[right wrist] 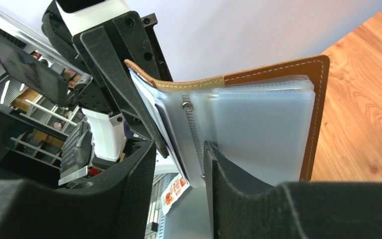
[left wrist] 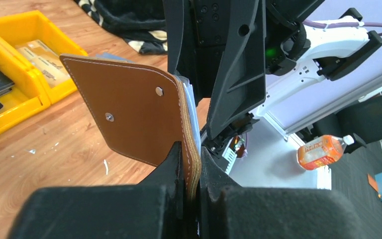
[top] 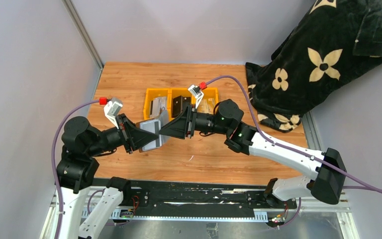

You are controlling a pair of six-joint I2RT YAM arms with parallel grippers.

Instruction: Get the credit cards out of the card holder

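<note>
A brown leather card holder with stitched edges and clear plastic sleeves hangs above the table. One side of it is clamped in my left gripper, while its brown cover flap stands out toward the yellow box. My right gripper is open close to the sleeves, its two fingers apart, with sleeve edges showing in the gap. From above, the tips of both grippers nearly meet over the holder. Which sleeves hold credit cards cannot be told; the layers look pale and partly see-through.
Behind the arms sits a yellow divided box with pale cards and dark items in its compartments. A black flowered blanket covers the back right. Bare wooden table lies at the front and left.
</note>
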